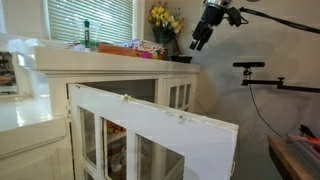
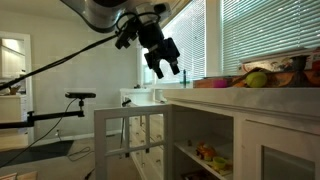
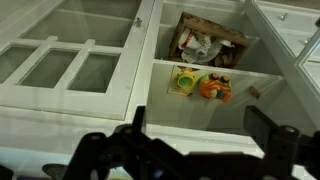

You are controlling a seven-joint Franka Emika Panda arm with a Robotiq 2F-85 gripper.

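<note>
High above the counter, my gripper [image 2: 167, 72] stands open with nothing between its fingers. Wide-parted fingers also frame the bottom of the wrist view, where the gripper looks down at the cabinet. A white cabinet door [image 1: 165, 132] with glass panes hangs open, angled out into the room. Inside the cabinet, a yellow-green cup-like item [image 3: 185, 80] and an orange item [image 3: 215, 88] lie close together on a pale shelf. Below them sits a brown box [image 3: 208, 42] with whitish contents. The gripper touches none of these.
Yellow flowers [image 1: 165, 20], a green bottle [image 1: 87, 35] and a green round item [image 2: 257, 78] stand along the counter [image 1: 110, 60]. Below the arm, the door's top edge sticks out. A wall-side black bracket [image 1: 250, 66] is at the right.
</note>
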